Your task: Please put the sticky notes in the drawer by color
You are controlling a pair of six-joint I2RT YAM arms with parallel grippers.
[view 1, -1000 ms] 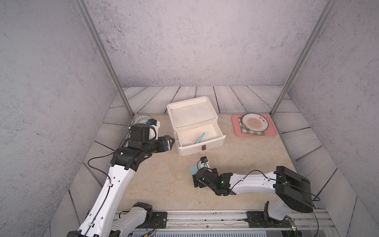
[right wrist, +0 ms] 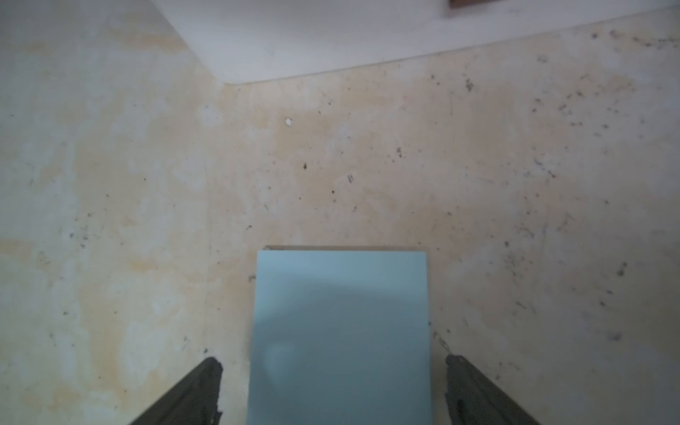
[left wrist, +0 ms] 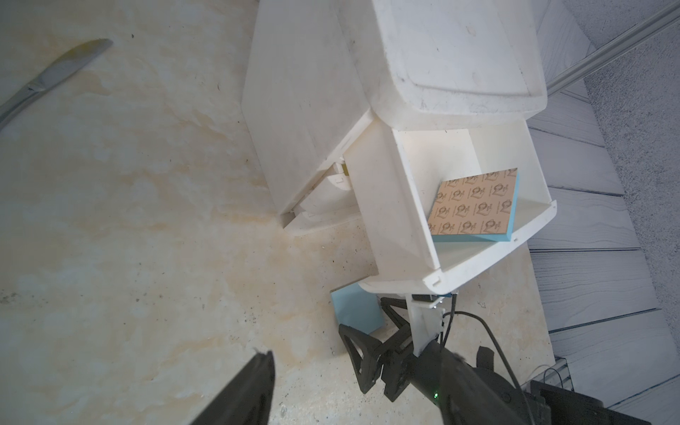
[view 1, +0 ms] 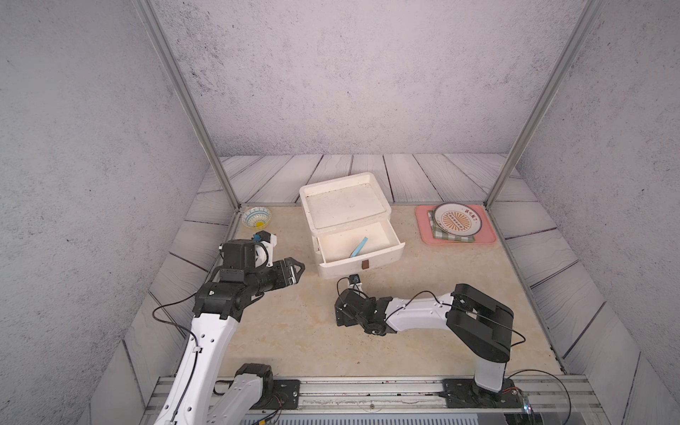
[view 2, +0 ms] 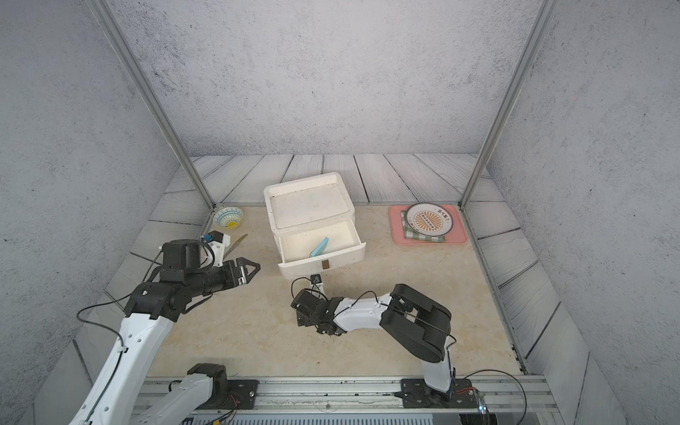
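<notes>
A white drawer unit [view 1: 345,202] has its upper drawer [left wrist: 382,198] pulled out, holding a blue sticky-note block [left wrist: 471,202] with printed backing. A second blue block [right wrist: 340,340] lies on the table before the drawer, between the open fingertips of my right gripper; in both top views the arm hides it. My left gripper hangs over the table left of and in front of the drawer, fingers apart, nothing visible between them. Something small and yellow [left wrist: 345,170] shows in a gap at the unit's side.
A patterned bowl [view 2: 228,217] and a knife [left wrist: 67,71] lie at the left. A pink tray [view 1: 481,233] with checked cloth and plate [view 1: 457,218] is at back right. The front and right middle table is mostly clear.
My left arm has moved back toward the front-left. My right gripper has moved leftward to over the loose blue block, which it now hides in the top left view.
</notes>
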